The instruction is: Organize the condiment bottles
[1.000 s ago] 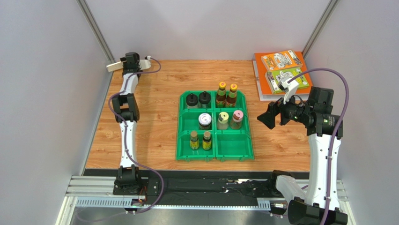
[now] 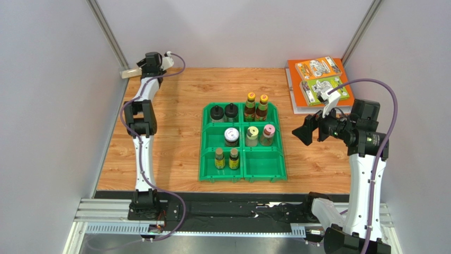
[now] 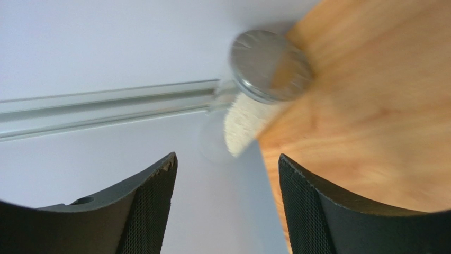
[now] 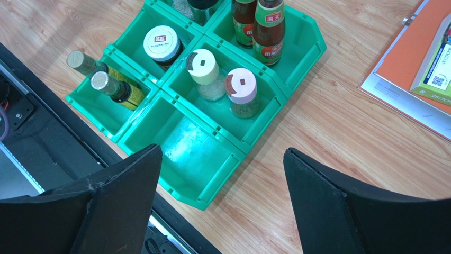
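Observation:
A green organizer [image 2: 263, 165] holds the bottles: two black-lidded ones [image 2: 216, 114], sauce bottles [image 2: 250, 110], a white-lidded jar [image 4: 161, 43], shakers [image 4: 242, 87] and small bottles [image 4: 124, 94]; its lower-right compartment is empty. My left gripper is open at the back-left corner, with a blurred clear container [image 3: 270, 71], silver-lidded with white granules, beyond its fingers. My right gripper stands open and empty to the right of the organizer.
Stacked orange and green boxes [image 2: 316, 68] on folders fill the back-right corner. Wooden table [image 2: 177, 90] is clear between the left arm and organizer. Walls border the workspace.
My left gripper lifted slightly higher at the back-left corner. The right arm shifted very slightly; the organizer's contents are unchanged.

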